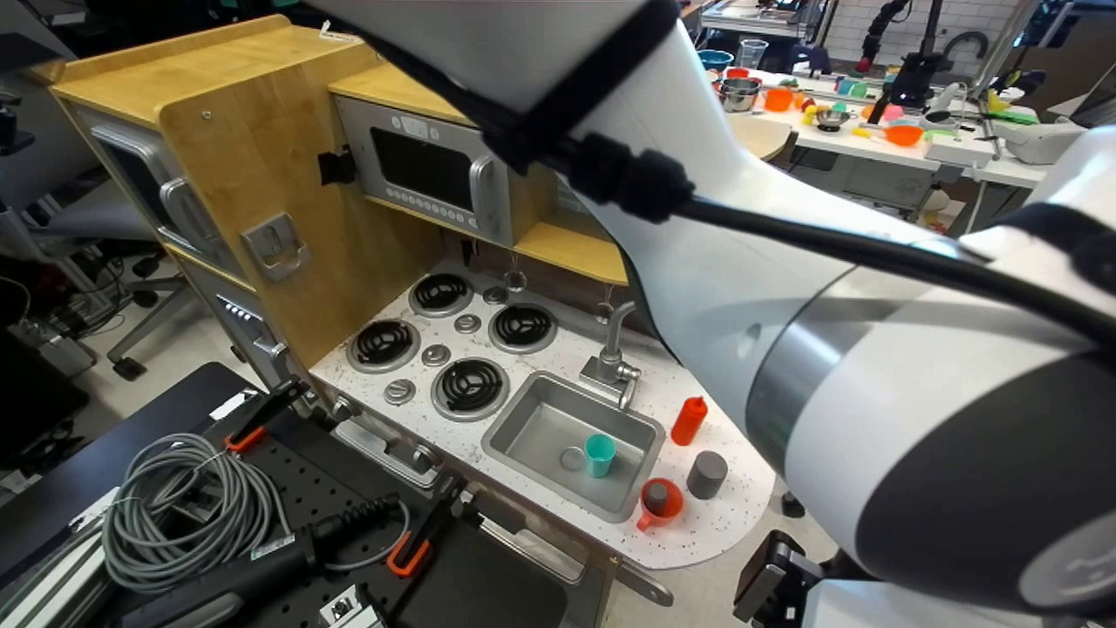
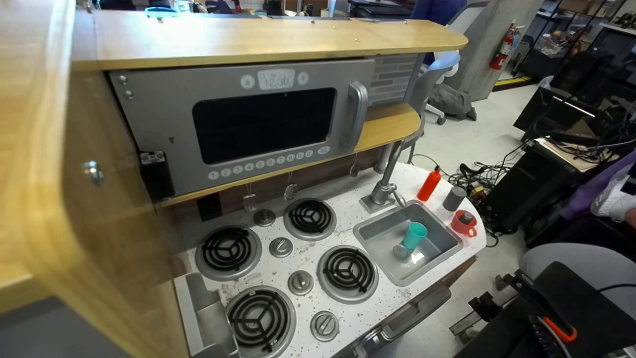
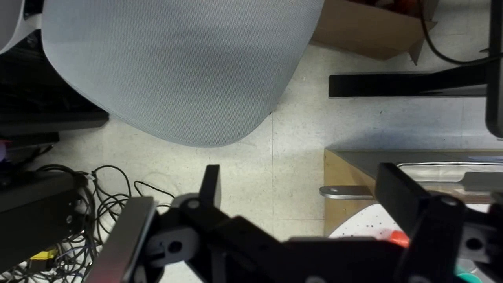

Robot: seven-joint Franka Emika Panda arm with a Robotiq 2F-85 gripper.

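In the wrist view my gripper is open, its fingers wide apart with floor, the kitchen's wooden side and the white counter's edge showing between them. A teal cup (image 1: 599,456) stands in the grey sink (image 1: 528,470). Beyond the sink's right side, on the white counter, are a red bottle (image 2: 429,184), a grey cylinder (image 2: 454,199) and an orange-red mug (image 2: 471,232) with a small grey object inside. The wrist view catches only part of the mug (image 3: 399,238), low behind the right finger, and a sliver of the teal cup (image 3: 468,277).
Several black burners (image 2: 349,269) and grey knobs occupy the counter left of the sink. A microwave (image 2: 268,122) hangs above, and the faucet (image 2: 386,179) rises behind the sink. My white arm (image 1: 722,209) crosses exterior view 1. A grey chair (image 3: 188,70) stands on the floor.
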